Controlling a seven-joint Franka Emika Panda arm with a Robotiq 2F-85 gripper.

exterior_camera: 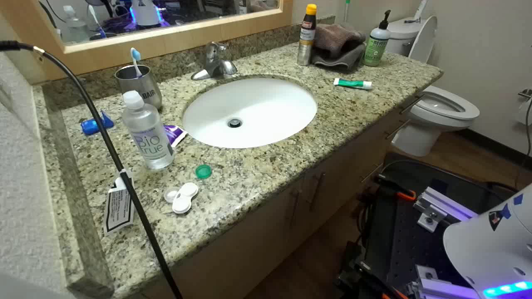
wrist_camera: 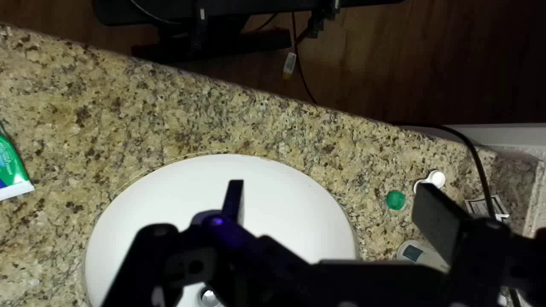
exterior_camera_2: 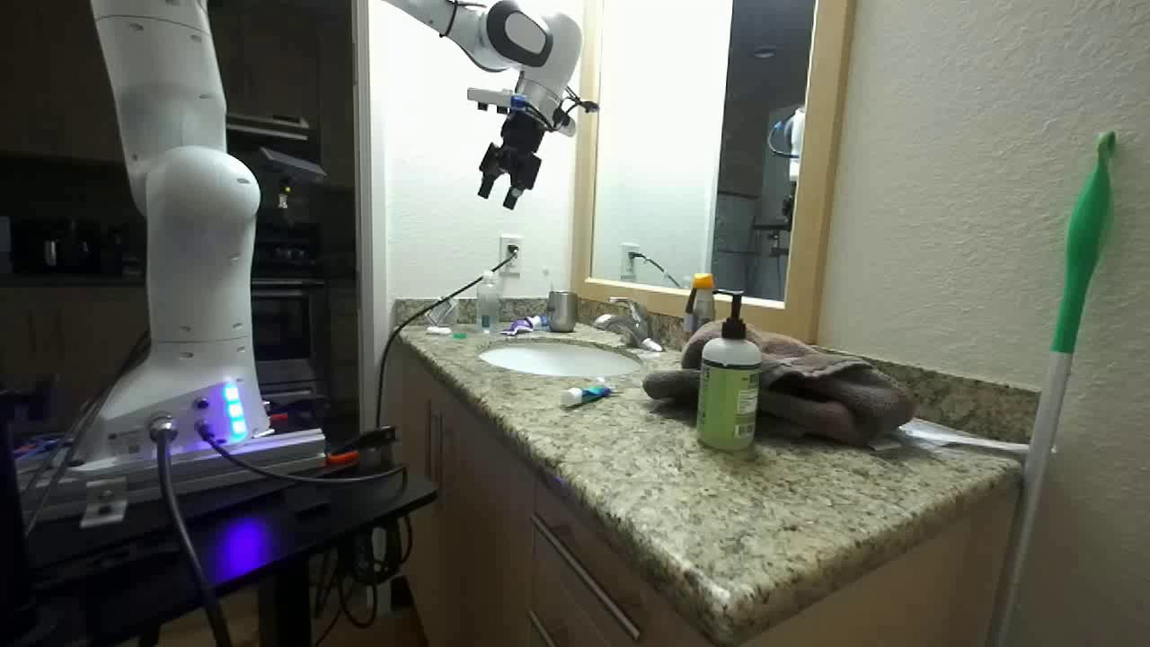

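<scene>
High above the far end of the counter, in exterior view 2, my gripper point(exterior_camera_2: 498, 198) points down, open and touching nothing. From the wrist view the gripper spans the sink point(wrist_camera: 266, 189), its two fingers wide apart and empty between them. Down on the counter by the wall are a white contact lens case point(exterior_camera: 182, 201) with its white cap off beside it, a round green cap point(exterior_camera: 203, 171) and a clear solution bottle point(exterior_camera: 148, 134), upright. A steel cup point(exterior_camera: 150, 91) behind the bottle holds a blue-and-white toothbrush point(exterior_camera: 135, 60).
A black cable point(exterior_camera: 112, 149) crosses the counter's wall end. A blue item point(exterior_camera: 90, 126), a purple tube point(exterior_camera: 173, 135), a faucet point(exterior_camera: 214, 62), a toothpaste tube point(exterior_camera: 352, 84), a spray can point(exterior_camera: 307, 37), towels point(exterior_camera: 335, 45) and a soap bottle point(exterior_camera: 376, 45) surround the sink. The front counter strip is mostly clear.
</scene>
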